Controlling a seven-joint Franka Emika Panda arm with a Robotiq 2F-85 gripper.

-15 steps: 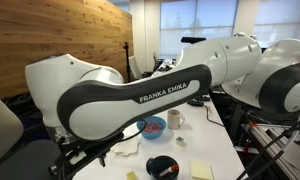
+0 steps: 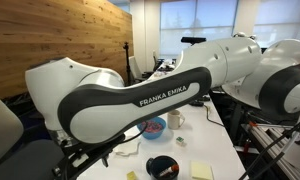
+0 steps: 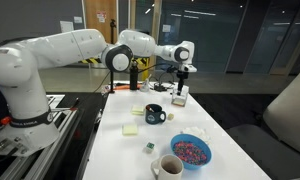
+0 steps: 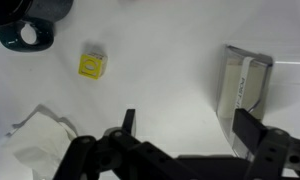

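Observation:
My gripper stands open in the wrist view, with only bare white table showing between its fingertips. Right of centre there lies a clear box (image 4: 245, 82) bearing a pale label strip; its lower end reaches close to the right finger (image 4: 246, 127). In exterior view 2 the gripper (image 3: 180, 84) hangs at the table's far end, just above the box (image 3: 178, 97). The small yellow block (image 4: 92, 65) rests left of the box, apart from the gripper. My arm hides the box in exterior view 1.
Near the yellow block stands a black mug (image 3: 165, 108). White crumpled cloth (image 4: 40, 142) lies at lower left in the wrist view. A blue bowl (image 3: 190, 151), a pale mug (image 3: 168, 169), a green block (image 3: 148, 147) and yellow notes (image 3: 130, 129) occupy the nearer table.
The arm's forearm and elbow have shifted slightly in exterior view 1, toward the left and down. Objects on the table look unmoved.

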